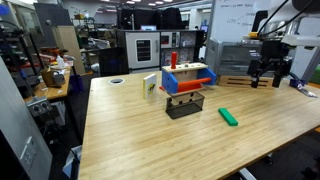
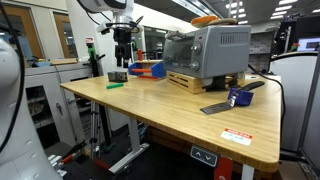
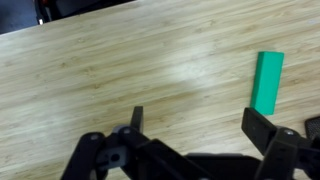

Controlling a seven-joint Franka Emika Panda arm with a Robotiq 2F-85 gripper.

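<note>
A green block (image 3: pixel 267 82) lies flat on the wooden table (image 1: pixel 120 130), seen at right in the wrist view; in exterior view 1 the same green block (image 1: pixel 228 117) rests well back from the front edge. My gripper is open, its fingers spread wide and only bare table showing between them. From exterior view 1, the gripper (image 1: pixel 264 81) hangs above the table's right side, clear of the block. Left of the block stands a dark wire basket (image 1: pixel 184 105), with a blue and white bin holding red parts (image 1: pixel 189 78) behind it.
A pale yellow box (image 1: pixel 150 84) stands farther left. A silver toaster oven (image 2: pixel 205 50) on a wooden crate (image 2: pixel 197 83) occupies the back. Tools and a blue cup (image 2: pixel 240 96) lie at the table's other end. The left front part of the table is clear.
</note>
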